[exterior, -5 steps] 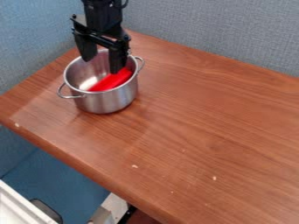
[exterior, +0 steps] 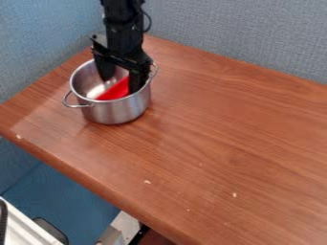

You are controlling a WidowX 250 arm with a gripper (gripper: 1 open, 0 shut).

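A steel pot [exterior: 110,110] with two side handles stands on the wooden table near its left edge. A red object [exterior: 113,91] lies inside it. My black gripper [exterior: 119,75] reaches down from above into the pot, its fingers on either side over the red object. The fingertips are partly hidden by the pot and each other, so I cannot see whether they touch it.
The wooden table [exterior: 236,144] is clear to the right and in front of the pot. Blue-grey padded walls rise at the back and left, close behind the pot.
My gripper has moved down and a little to the right, lower into the pot. The pot has stayed in place.
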